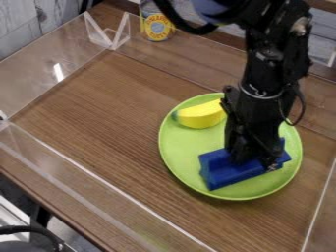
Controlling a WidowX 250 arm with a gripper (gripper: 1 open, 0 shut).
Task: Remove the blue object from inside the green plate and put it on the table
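Observation:
The blue object (229,171), a block-like piece, is at the front of the round green plate (188,166). My black gripper (256,157) reaches down from above, its fingers (239,147) overlapping the block's upper side. Much of the block's middle is hidden behind them. Whether the fingers are closed on it cannot be made out, nor whether it rests fully on the plate.
A yellow object (199,115) with a green end lies at the plate's upper left. Bare wooden table (98,138) stretches to the left. A yellow-labelled can (157,27) stands at the back, beyond the table's raised clear edge.

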